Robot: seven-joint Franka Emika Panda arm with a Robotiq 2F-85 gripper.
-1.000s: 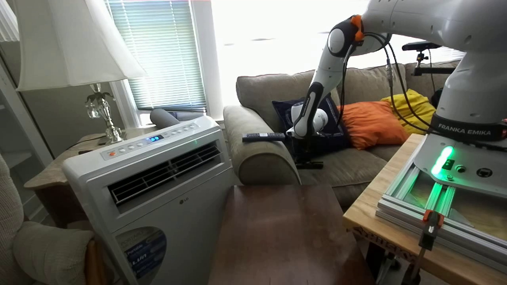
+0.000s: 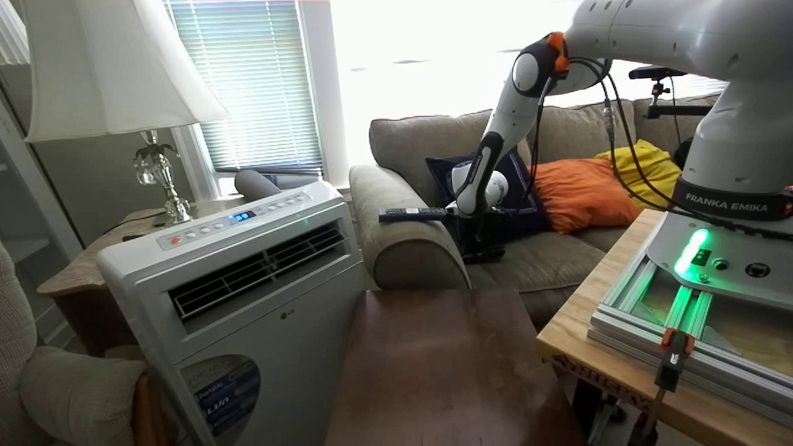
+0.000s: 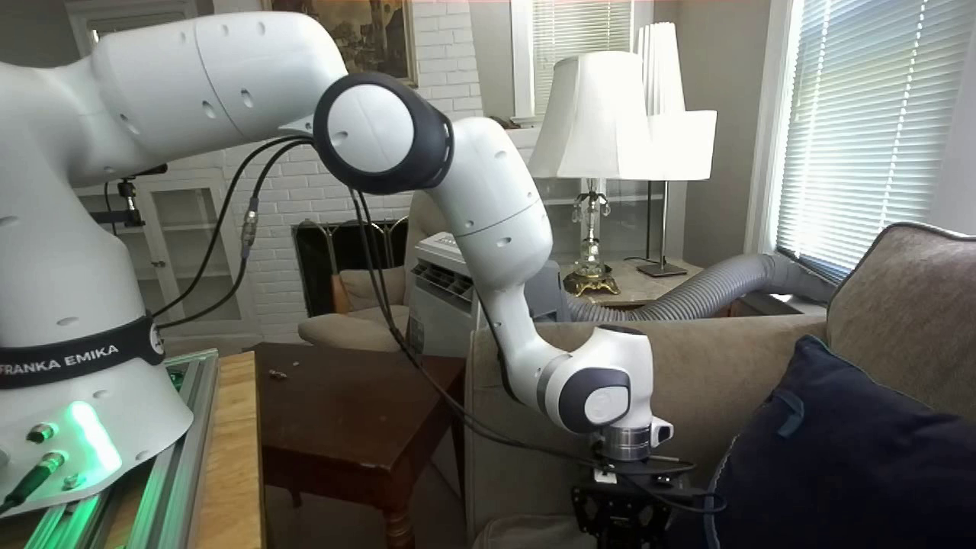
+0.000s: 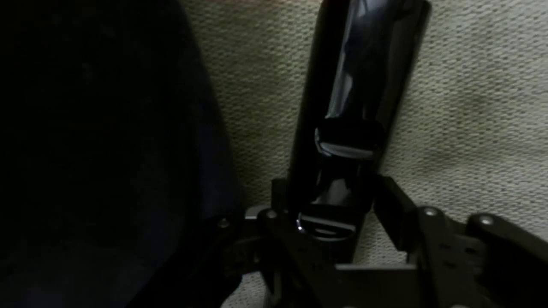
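Note:
A long, glossy black object [image 4: 359, 77], which looks like a remote control, lies across the beige couch cloth in the wrist view. My gripper is shut on its near end, with one finger [image 4: 391, 197] along the right side and the other at the left. In exterior view 1 the gripper is down at the couch seat [image 2: 520, 269], close to the armrest, and the dark object shows low beside it [image 2: 487, 254]. Exterior view 2 cuts off the fingertips at its bottom edge.
Another dark remote [image 2: 412, 214] rests on the couch armrest [image 2: 416, 256]. A navy pillow [image 4: 128, 154] stands close on the gripper's left in the wrist view. The brown wooden table [image 2: 453, 357] has a clear top. A white air conditioner [image 2: 290, 334] stands left of it.
The arm's elbow and wrist have dipped slightly, and the wrist has shifted a little to the left in exterior view 1. The remote on the armrest has not moved.

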